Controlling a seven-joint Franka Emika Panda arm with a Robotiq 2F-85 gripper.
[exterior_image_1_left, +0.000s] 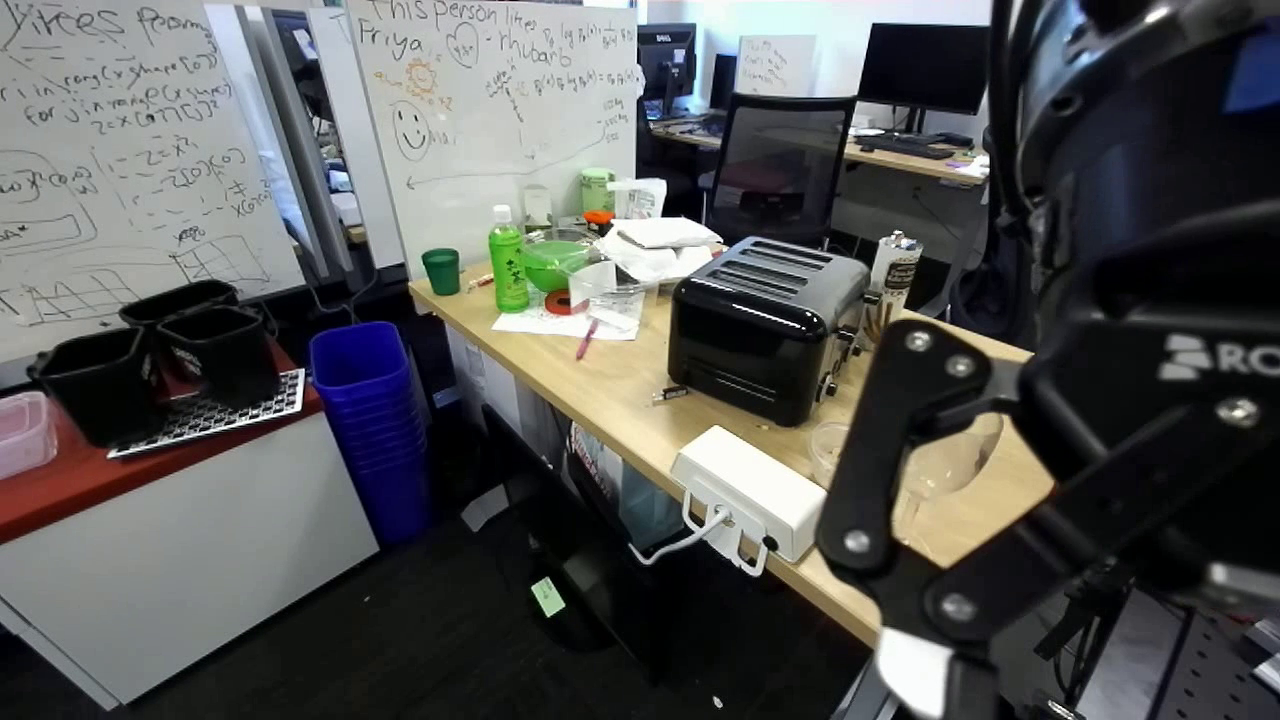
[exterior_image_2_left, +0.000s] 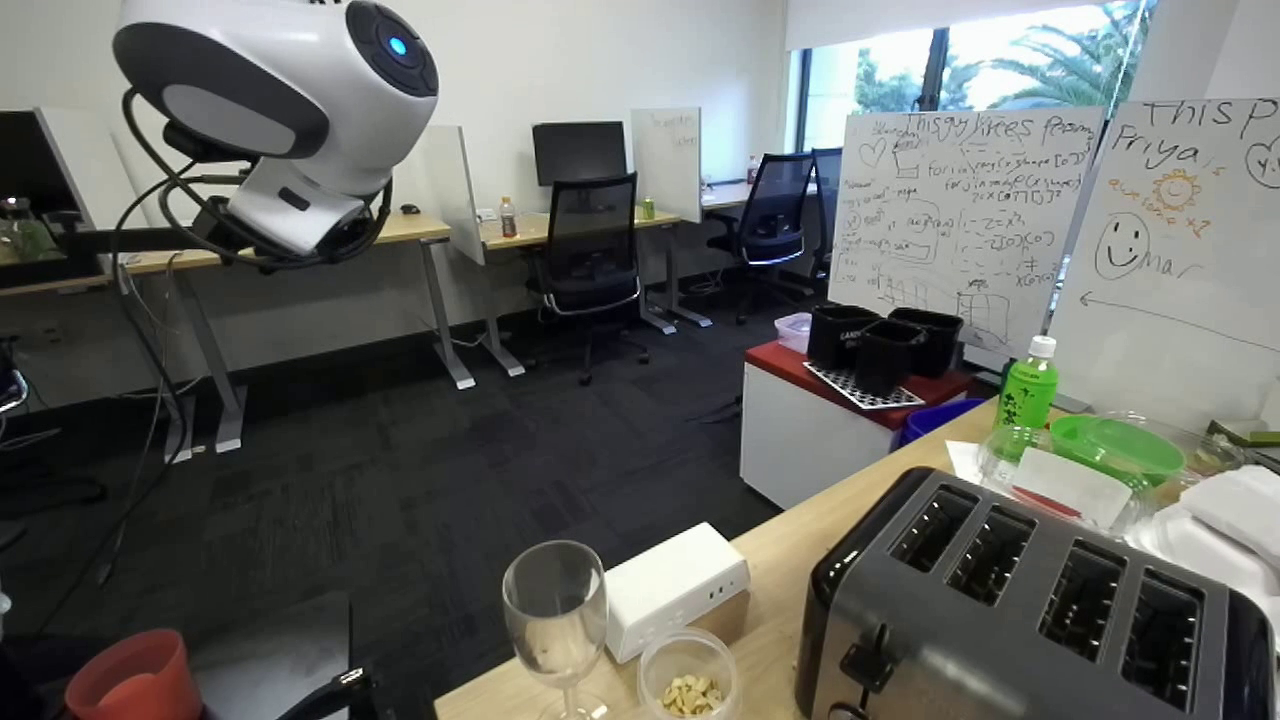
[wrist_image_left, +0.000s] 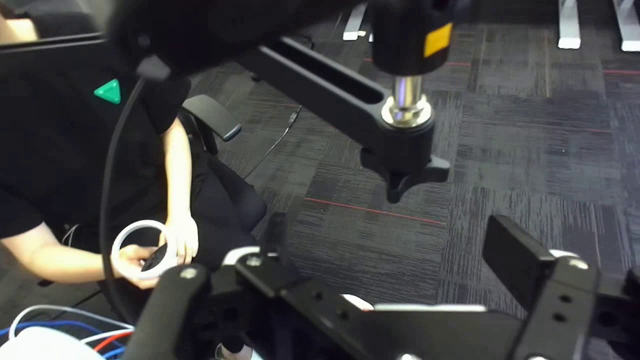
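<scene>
My gripper is open in the wrist view. Its two dark pads stand wide apart, with only carpet visible between them. In exterior view 1 the gripper's black linkage fills the right side, close to the camera, and covers part of a clear wine glass (exterior_image_1_left: 960, 462). That glass (exterior_image_2_left: 555, 612) stands upright by the table edge in exterior view 2. Beside it is a clear plastic cup (exterior_image_2_left: 690, 694) with nuts in it. The black toaster (exterior_image_1_left: 756, 330) and a white power box (exterior_image_1_left: 753, 486) stand on the same table. Contact between gripper and tabletop things cannot be judged.
A green bottle (exterior_image_1_left: 507, 262), a green bowl (exterior_image_1_left: 554, 262) and white packaging crowd the table's far end. In the wrist view a seated person (wrist_image_left: 180, 180) holds a white ring (wrist_image_left: 144, 225) at left. A red cup (exterior_image_2_left: 134, 678) stands low left in exterior view 2.
</scene>
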